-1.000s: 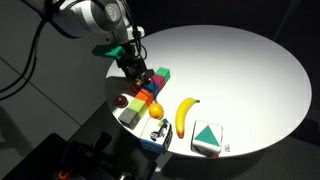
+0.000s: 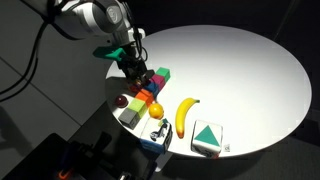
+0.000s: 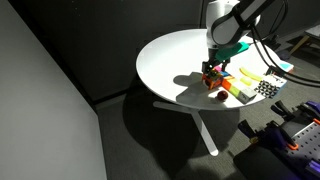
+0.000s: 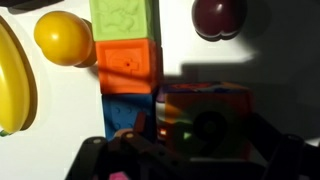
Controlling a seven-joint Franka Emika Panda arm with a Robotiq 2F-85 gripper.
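A red, patterned cube with a dark green round mark (image 4: 205, 122) sits at the lower middle of the wrist view, beside the blue block. My open gripper is over this cube, with one dark finger toward each side of it. Whether the fingers touch it I cannot tell. In exterior view 2 the cube (image 3: 212, 80) shows as a reddish box under the arm's end. From exterior view 1 the gripper (image 2: 138, 80) is low at the table's left side, and the arm hides much of the cube.
Close by runs a row of blocks: green (image 4: 122, 18), orange (image 4: 127, 66), blue (image 4: 122, 112) and more. A plum-like fruit (image 4: 219, 16), an orange fruit (image 4: 62, 38) and a banana (image 2: 181, 117) lie near. Two printed boxes (image 2: 156, 133) (image 2: 207, 138) stand at the table's edge; its far right is clear.
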